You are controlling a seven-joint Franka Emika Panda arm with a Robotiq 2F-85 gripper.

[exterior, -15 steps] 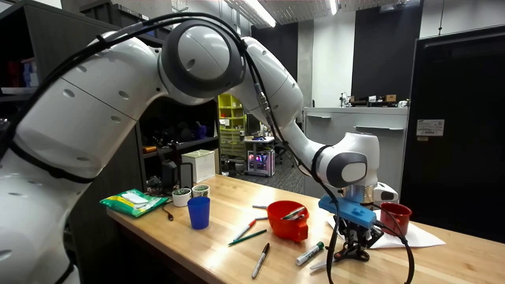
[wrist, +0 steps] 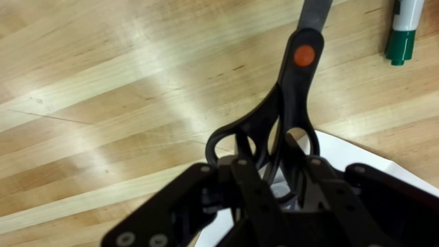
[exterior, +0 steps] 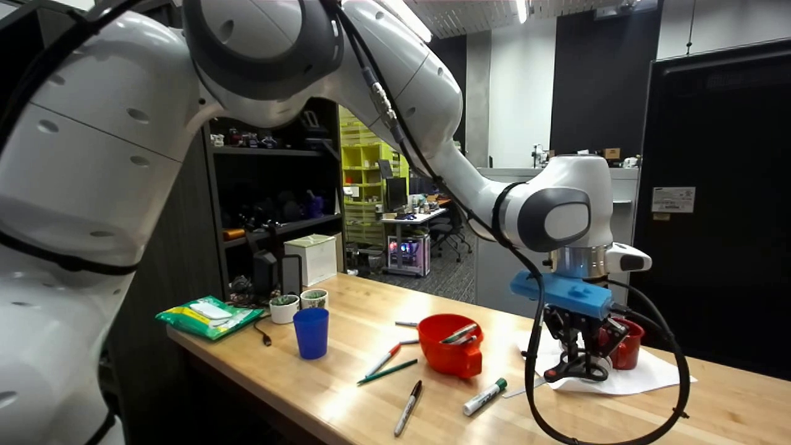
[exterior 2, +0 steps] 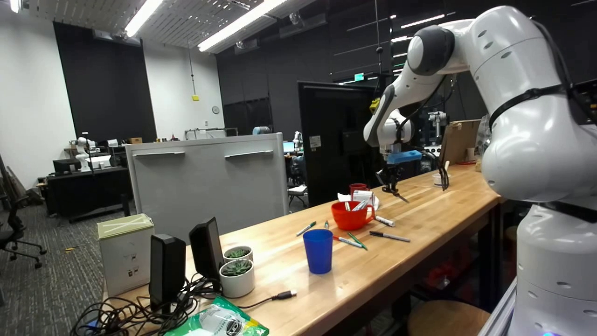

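Black-handled scissors (wrist: 302, 78) with an orange pivot hang from my gripper, which is shut on their handle loops. In the wrist view the blades run off past the top edge, so their tips are hidden there. Exterior view 1 has the gripper (exterior: 582, 356) holding the scissors (exterior: 575, 368) above the table, in front of a dark red mug (exterior: 628, 347). Beneath and behind lies a white sheet of paper (exterior: 652, 374). The scissors (exterior 2: 400, 196) also show under the gripper in exterior view 2.
An orange-red bowl-like cup (exterior: 450, 348) holding markers stands left of the gripper. Loose pens and a green-capped marker (exterior: 485, 397) lie around it. A blue cup (exterior: 311, 334) stands farther left. Bare wood (wrist: 123, 115) fills much of the wrist view.
My gripper has risen and shifted right in exterior view 1, carrying the scissors up from near the table. It now partly covers the dark red mug.
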